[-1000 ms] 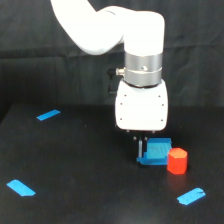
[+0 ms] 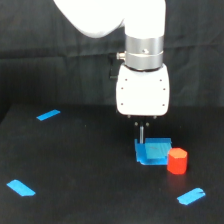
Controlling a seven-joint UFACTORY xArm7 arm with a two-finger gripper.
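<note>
My white gripper (image 2: 141, 135) points down from the upper middle, its narrow fingers just above the left part of a blue square piece (image 2: 155, 152). That piece looks like a shallow tray or block with a lighter blue inner area; its exact shape is too small to make out. Against its right front corner, or very close to it, stands a red six-sided block (image 2: 177, 161). The fingers look thin and close together from this side, so how far apart they are does not show, nor whether anything is between them.
Flat blue strips mark the dark table: one far left (image 2: 48, 115), another near left (image 2: 20, 188), a third near right (image 2: 191, 196). The left and front middle of the table are bare. A dark curtain (image 2: 50, 70) hangs behind.
The hand has risen a little, and its fingers now sit higher over the blue piece. Neither the blue piece nor the red block has visibly moved.
</note>
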